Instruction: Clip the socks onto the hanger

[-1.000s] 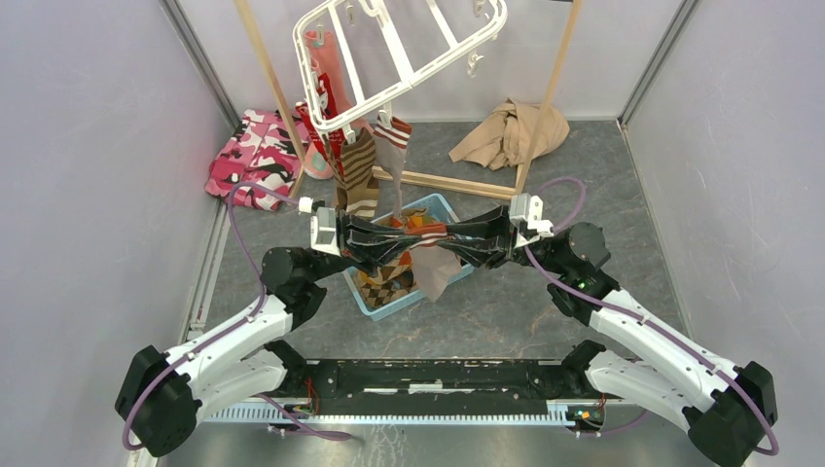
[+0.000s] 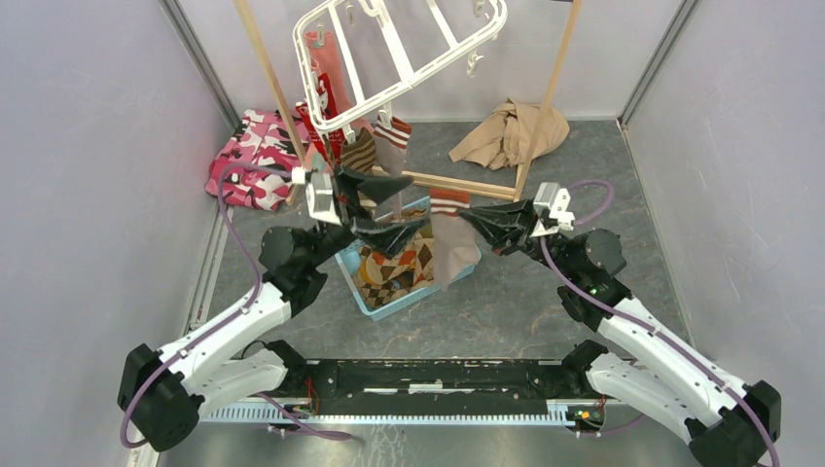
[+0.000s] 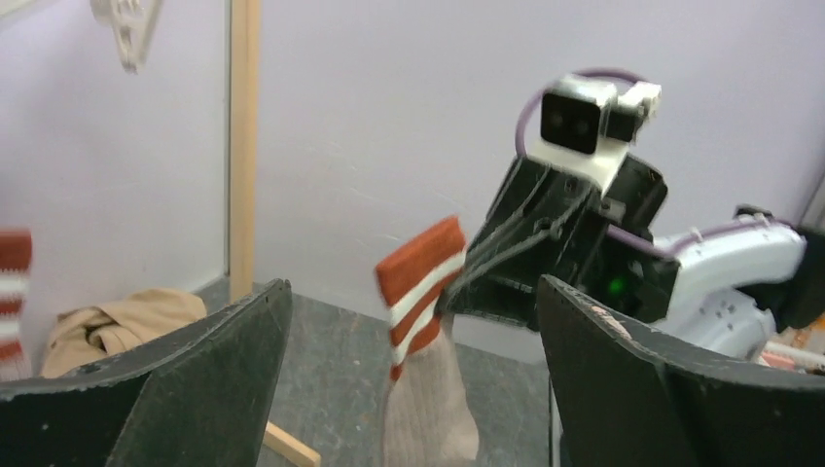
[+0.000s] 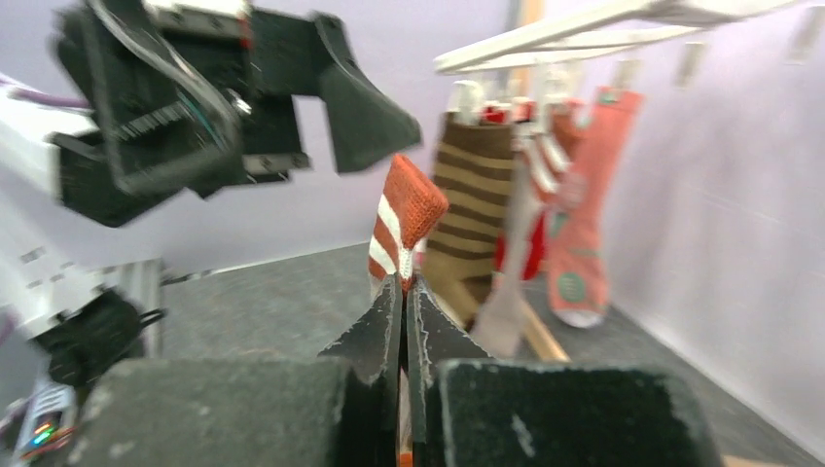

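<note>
A grey sock with an orange-and-white striped cuff [image 2: 450, 243] hangs from my right gripper [image 2: 466, 212], which is shut on its cuff; in the right wrist view the cuff [image 4: 407, 209] rises above the closed fingertips. My left gripper [image 2: 404, 209] stands open beside it, empty. Behind, the white hanger [image 2: 409, 73] carries several clipped socks: a pink one [image 4: 589, 204], a brown striped one [image 4: 472, 185], a red one and a grey striped one. In the left wrist view the held sock [image 3: 428, 399] is seen between the open fingers, apart from them.
A blue bin [image 2: 389, 309] of socks sits on the floor between the arms. A wooden frame [image 2: 555, 63] supports the hanger. A tan cloth [image 2: 506, 136] lies back right, a pink camouflage cloth [image 2: 248, 161] back left. The floor at right is clear.
My left gripper has opened and moved up and back from the sock. My right gripper has risen slightly to the right, carrying the sock with it.
</note>
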